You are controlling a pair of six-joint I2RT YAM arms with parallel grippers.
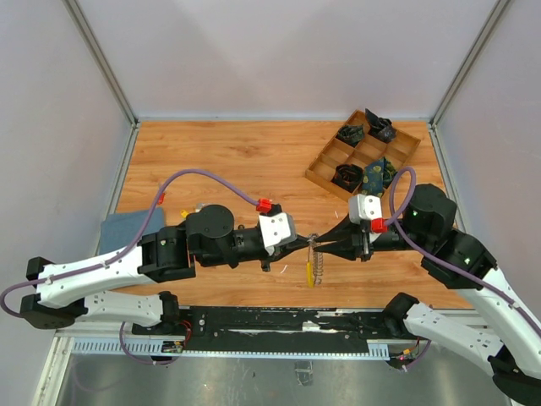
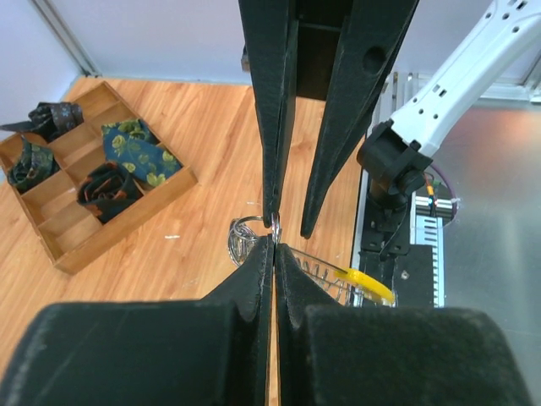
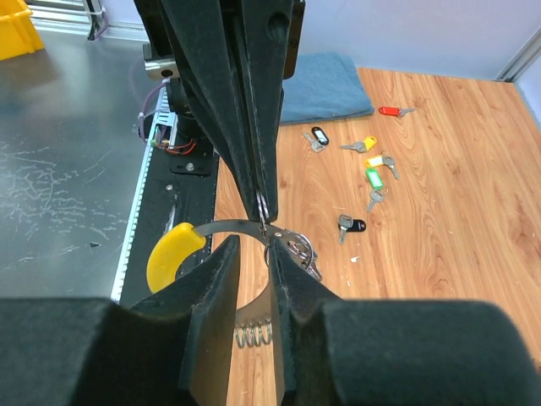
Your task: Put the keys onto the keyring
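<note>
The keyring, a metal loop (image 3: 300, 245) with a spring coil (image 1: 318, 264) and a yellow end (image 1: 310, 274), hangs at the tips of my left gripper (image 1: 309, 241). In the right wrist view, the left fingers (image 3: 254, 144) are shut with thin wire at their tips. My right gripper faces it, part open; one fingertip is very close to the wire, and contact cannot be told. Several keys with coloured tags lie on the table, among them a red-tagged key (image 3: 395, 111), a green-tagged key (image 3: 374, 182) and a black-tagged key (image 3: 349, 226).
A wooden compartment box (image 1: 317, 173) with dark rolled cloths stands at the back right. A blue cloth (image 3: 325, 88) lies on the left of the table. Wood around the keys and the middle of the table (image 1: 237, 152) is free.
</note>
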